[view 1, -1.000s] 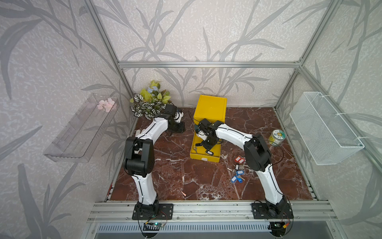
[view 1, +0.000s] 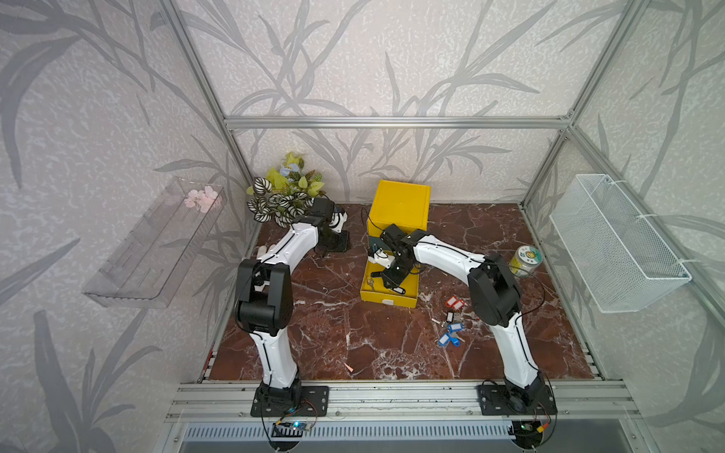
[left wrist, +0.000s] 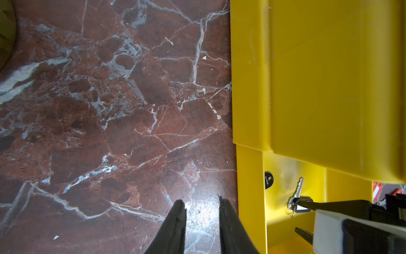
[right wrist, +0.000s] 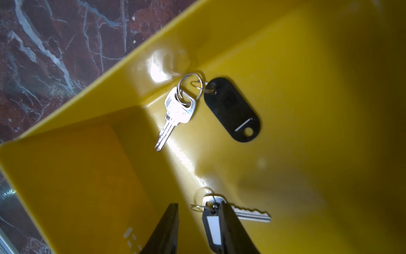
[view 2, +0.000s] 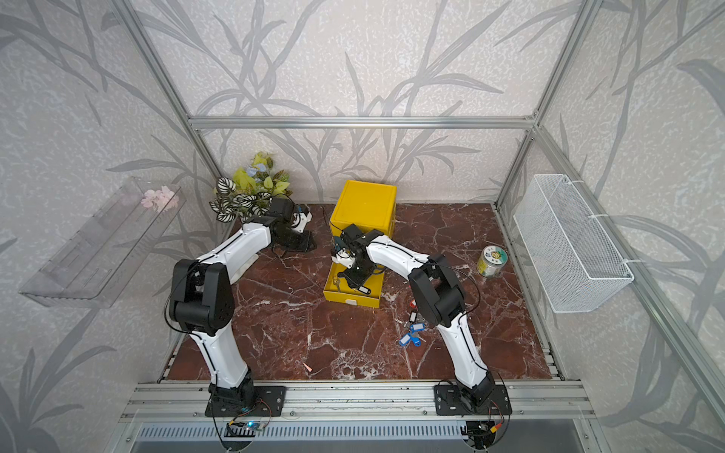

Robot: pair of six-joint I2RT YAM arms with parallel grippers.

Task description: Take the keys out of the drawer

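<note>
The yellow drawer (view 1: 389, 300) is pulled out of its yellow box (view 1: 398, 200). In the right wrist view it holds a key (right wrist: 178, 110) with a black tag (right wrist: 231, 109), and lower down another key (right wrist: 249, 215) with a black, white-labelled tag (right wrist: 214, 230). My right gripper is open over that lower key, at the drawer. My left gripper hangs open left of the box, above bare table, with nothing between its fingers.
Several red, blue and black key tags (view 1: 453, 332) lie right of the drawer. A tin (view 1: 526, 260) stands at the right. Plants (view 1: 283, 185) fill the back left; the front left of the table is mostly clear.
My right arm has shifted slightly rightward and toward the front over the drawer. The left arm looks almost still.
</note>
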